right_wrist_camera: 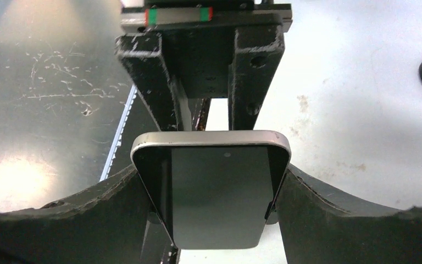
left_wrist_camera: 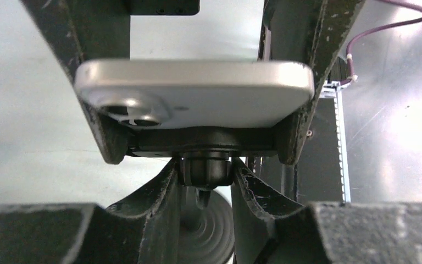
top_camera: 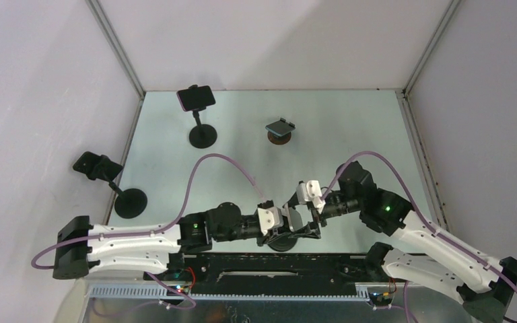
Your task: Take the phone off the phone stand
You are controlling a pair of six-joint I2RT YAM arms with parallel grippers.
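The phone [left_wrist_camera: 198, 91] shows its pale back and camera bump in the left wrist view; its dark screen with a silver edge faces the right wrist camera. Below the phone, my left gripper is shut on the black neck joint of the phone stand, over its round base [top_camera: 283, 244]. A dark cradle bar [left_wrist_camera: 203, 138] runs along the phone's lower side; whether they touch is unclear. My right gripper has its fingers on both sides of the phone, at or close to its edges. Whether they press on it cannot be seen.
Two more stands with phones stand at the left, one at the back [top_camera: 196, 98] and one by the left wall [top_camera: 97, 165]. Another low stand with a tilted dark top [top_camera: 281, 128] is at the back middle. The right back of the table is clear.
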